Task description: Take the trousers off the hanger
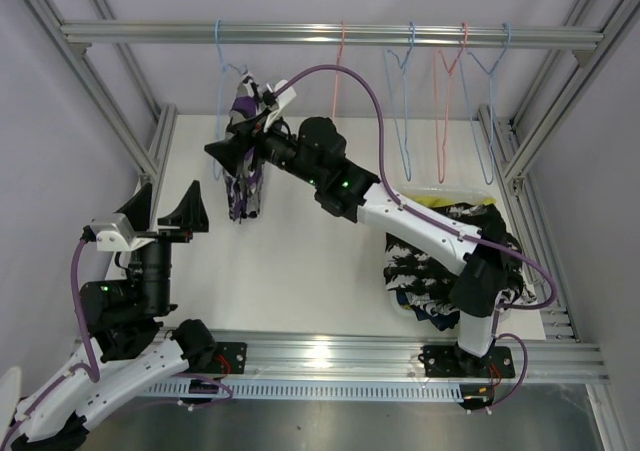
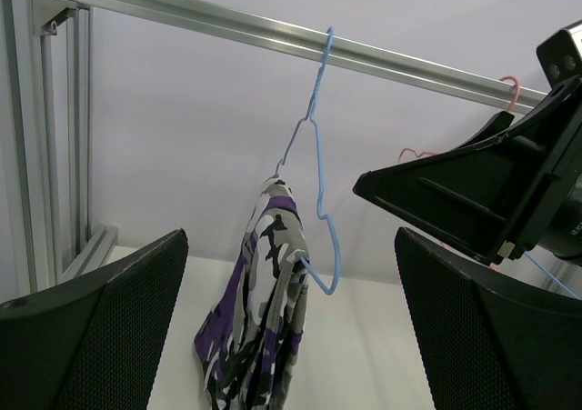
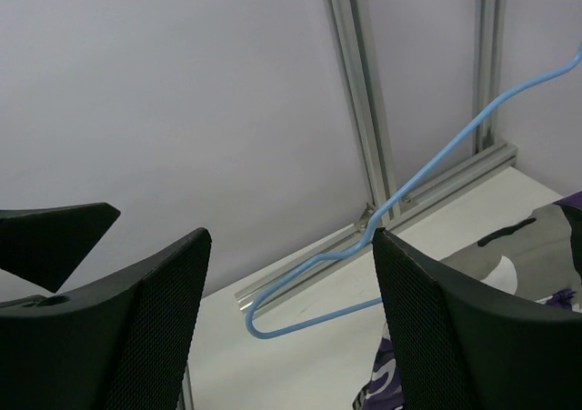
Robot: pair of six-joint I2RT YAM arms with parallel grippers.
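Observation:
Grey, black and purple patterned trousers (image 1: 243, 186) hang over the lower bar of a blue hanger on the rail, seen also in the right wrist view as trousers (image 3: 536, 255) and hanger (image 3: 423, 169). My right gripper (image 1: 236, 141) is open beside the hanger's front and upper part of the trousers, partly covering them from above; in the left wrist view it stands to the right of them, holding nothing. My left gripper (image 1: 162, 206) is open at the lower left, apart from the trousers, facing them.
The metal rail (image 1: 330, 33) carries several other blue and pink hangers, empty, to the right. A bin (image 1: 440, 196) with dark patterned cloths sits at the right of the white board. The board's middle is clear below the right arm.

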